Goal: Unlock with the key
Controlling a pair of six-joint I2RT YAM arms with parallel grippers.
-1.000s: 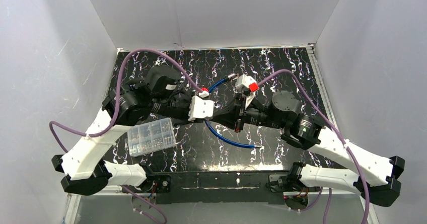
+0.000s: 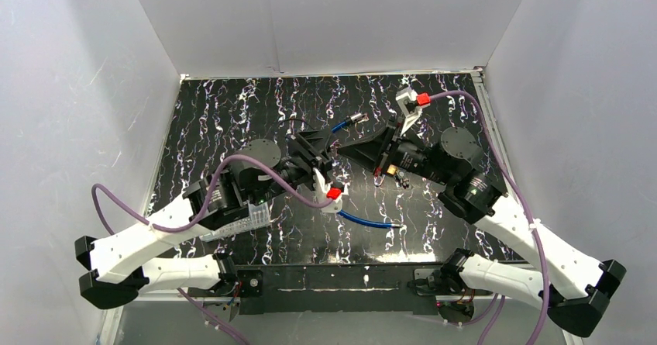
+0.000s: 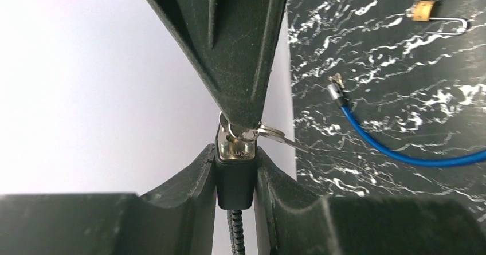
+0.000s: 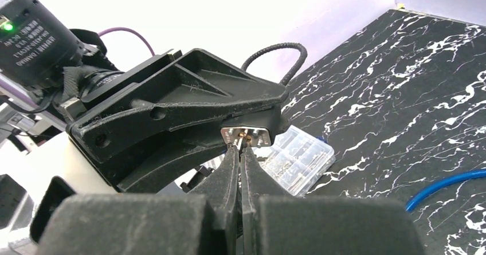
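My left gripper is shut on a small black lock [image 3: 235, 191], its metal keyhole face turned toward the right gripper. From the lock's far end runs a braided black cable [image 4: 279, 50]. The right gripper is shut on a key [image 4: 241, 142], whose visible part meets the keyhole face [image 4: 259, 137]; how deep it sits cannot be told. A ring [image 3: 223, 121] and a second, loose key [image 3: 281, 136] hang beside the right fingertips. In the top view the two grippers face each other tip to tip over the table's middle.
A blue cable [image 2: 362, 220] with metal ends lies beneath the grippers. A brass padlock [image 3: 423, 10] rests on the marbled table. The clear compartment box [image 4: 304, 162] stands at the left, partly hidden by the left arm. Free table lies toward the back.
Both grippers have shifted slightly right and toward the back, staying close together. The left wrist has turned, its red marker swinging toward the front. The brass padlock has come into view in the top view.
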